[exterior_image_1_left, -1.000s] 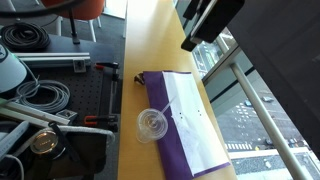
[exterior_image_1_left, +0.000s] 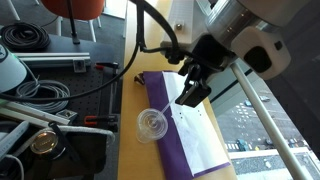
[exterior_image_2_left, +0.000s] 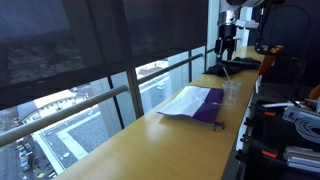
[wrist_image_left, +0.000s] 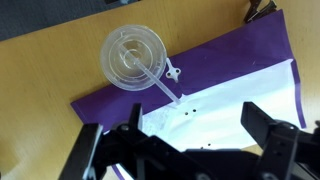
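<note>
A clear round cup (wrist_image_left: 133, 57) stands on the wooden table with a pale stick (wrist_image_left: 160, 80) leaning out over its rim. Beside it lies a purple sheet (wrist_image_left: 105, 102) bearing a white sheet (wrist_image_left: 220, 118) with small dark marks. My gripper is open above the white sheet, nothing between its fingers. The cup lies off to one side of the fingers, apart from them. In exterior view 1 the gripper (exterior_image_1_left: 190, 94) hangs over the sheets, to the right of the cup (exterior_image_1_left: 152, 125).
A small dark object (exterior_image_2_left: 218, 126) rests on the table by the purple sheet. Cables, tools and a black mat (exterior_image_1_left: 85, 100) flank the table on one side, windows on the other. In exterior view 2, the table's near part (exterior_image_2_left: 150, 145) is clear.
In exterior view 1 my gripper has come down from the top of the picture to over the sheets. The cup and sheets have stayed put.
</note>
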